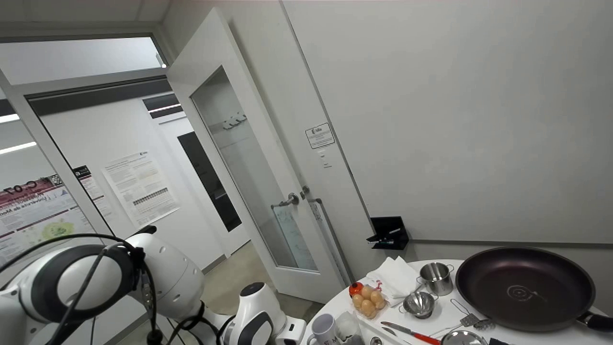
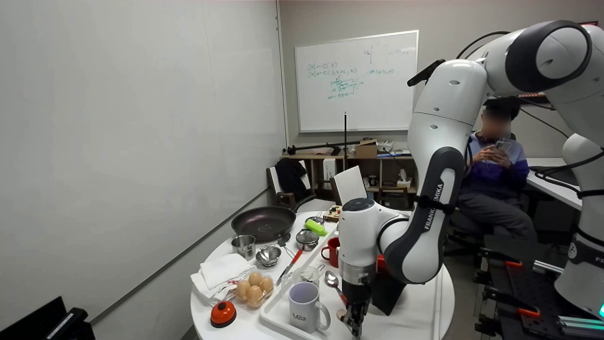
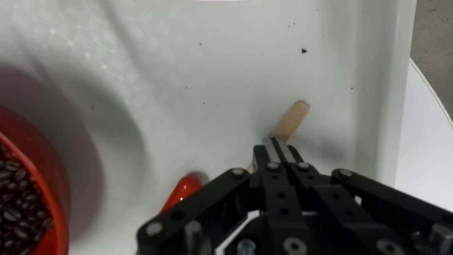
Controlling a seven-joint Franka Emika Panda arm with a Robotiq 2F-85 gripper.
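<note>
My gripper is shut, its fingertips pressed together over a light wooden stick (image 3: 293, 119) on the white tray (image 3: 238, 72). The stick shows on both sides of the fingertips and passes beneath them; whether they touch it cannot be told. In the second exterior view the gripper (image 2: 355, 328) points down at the tray, right of the grey Mila mug (image 2: 303, 309). A red handle (image 3: 183, 191) lies left of the fingers in the wrist view, partly hidden by the gripper. In the first exterior view the gripper is out of frame.
A red container of coffee beans (image 3: 19, 204) stands at the wrist view's left. The tray's raised edge (image 3: 384, 93) runs along the right. Eggs (image 2: 255, 289), a red-handled knife (image 2: 289, 266) and a frying pan (image 2: 263, 222) lie beyond the tray. Bare tray spreads ahead of the fingertips.
</note>
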